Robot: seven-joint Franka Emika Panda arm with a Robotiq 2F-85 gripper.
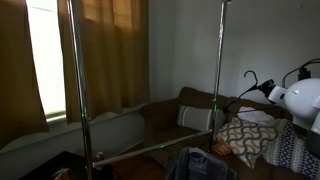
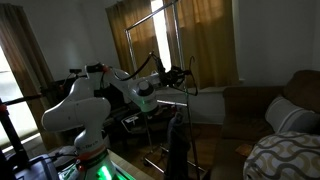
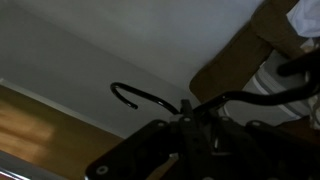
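Observation:
A black hanger (image 3: pixel 250 97) is held in my gripper, its curved hook sticking out to the left in the wrist view. My gripper is shut on the hanger around the base of the hook. In exterior view 1 the hook (image 1: pixel 250 75) stands up against the white wall, to the right of the metal rack's right pole (image 1: pixel 219 62) and apart from it in the picture. Exterior view 2 shows the dark gripper (image 2: pixel 174 77) raised in front of the curtains, near the rack; the fingertips are too small there to make out.
A dark blue garment (image 1: pixel 198 164) hangs low on a hanger at the rack. Behind it stands a brown sofa (image 1: pixel 162 120) with patterned pillows (image 1: pixel 246 137). Yellow-brown curtains (image 1: pixel 112 55) flank the window. Wall space around the hook looks free.

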